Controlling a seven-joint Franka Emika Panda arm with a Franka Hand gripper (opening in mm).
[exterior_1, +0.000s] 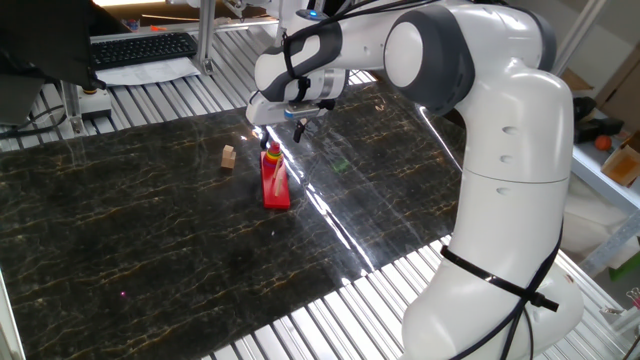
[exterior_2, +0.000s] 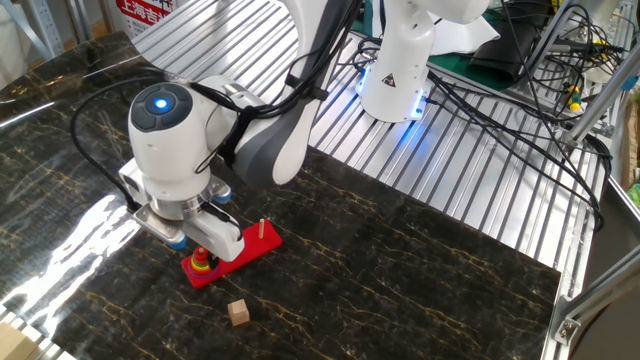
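Observation:
A red board (exterior_1: 276, 196) lies on the dark marbled tabletop, carrying a small stack of coloured rings (exterior_1: 273, 154) at one end. From its other end rises a thin pale peg (exterior_2: 262, 229), which looks bare. My gripper (exterior_1: 282, 137) hangs over the ring-stack end, its two dark fingers spread apart with nothing visible between them. In exterior view 2 the white hand covers part of the board, and the fingertips are mostly hidden. The ring stack (exterior_2: 201, 260) shows just below the hand; whether a finger touches it, I cannot tell.
A small wooden block (exterior_1: 228, 157) sits on the tabletop beside the board, apart from it; the same block (exterior_2: 238, 312) shows in exterior view 2. A keyboard (exterior_1: 143, 49) lies beyond the far edge. Much of the marbled surface (exterior_1: 120, 250) is clear.

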